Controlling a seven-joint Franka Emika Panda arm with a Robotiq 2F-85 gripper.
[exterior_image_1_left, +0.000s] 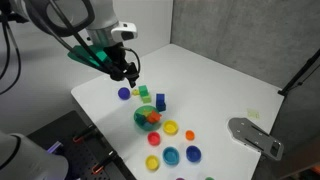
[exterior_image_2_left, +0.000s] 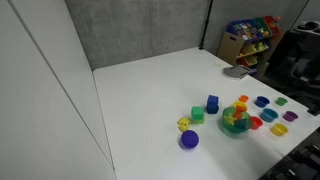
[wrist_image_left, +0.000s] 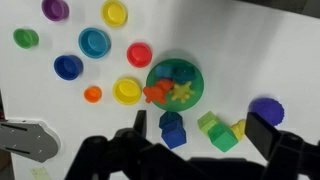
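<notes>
High over the white table hangs my gripper, its two dark fingers (wrist_image_left: 137, 124) spread wide with nothing between them. In the wrist view, a round green bowl (wrist_image_left: 199, 94) holds a red toy (wrist_image_left: 157, 92), a yellow star-like toy (wrist_image_left: 182, 92) and teal pieces (wrist_image_left: 178, 70). Blue blocks (wrist_image_left: 173, 132) and green blocks (wrist_image_left: 223, 137) lie between the fingers and below the bowl in the picture. A small yellow toy (wrist_image_left: 239, 128) and a round purple object (wrist_image_left: 266, 110) are near one finger. In exterior view 1, the gripper (exterior_image_1_left: 131, 75) is well above the bowl (exterior_image_1_left: 148, 126).
Several coloured cups, among them a red cup (wrist_image_left: 139, 54) and a light blue cup (wrist_image_left: 94, 43), are scattered on one side of the bowl. A grey metal tray (exterior_image_1_left: 254, 136) lies near the table's edge. A shelf with bins (exterior_image_2_left: 248, 45) stands beyond. Wide table areas are bare.
</notes>
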